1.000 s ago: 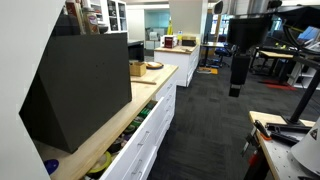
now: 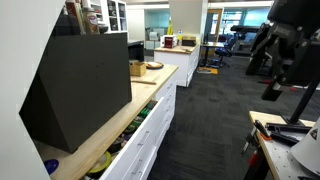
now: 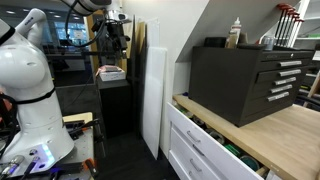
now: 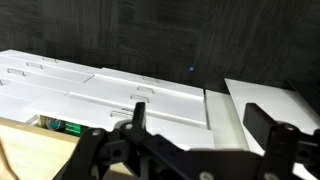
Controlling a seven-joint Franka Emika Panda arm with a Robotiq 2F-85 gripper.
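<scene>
My gripper stands open in the wrist view, with its two black fingers wide apart and nothing between them. In exterior view 2 the arm holds it high at the upper left, well away from the counter. White drawers (image 4: 180,105) run below the fingers in the wrist view. One top drawer (image 3: 213,143) is pulled out, with green and dark items (image 2: 115,160) inside. The drawer lies to the left of the arm in exterior view 1.
A dark multi-drawer cabinet (image 3: 255,85) stands on the wooden countertop (image 3: 245,130). A small wooden box (image 2: 137,69) sits farther along the counter. Red and black clamps (image 2: 285,132) lie by the robot base. Open dark floor (image 2: 205,130) separates the base from the drawers.
In exterior view 1 the gripper has moved to the right, away from the drawers. The counter, the cabinet and the pulled-out drawer look the same.
</scene>
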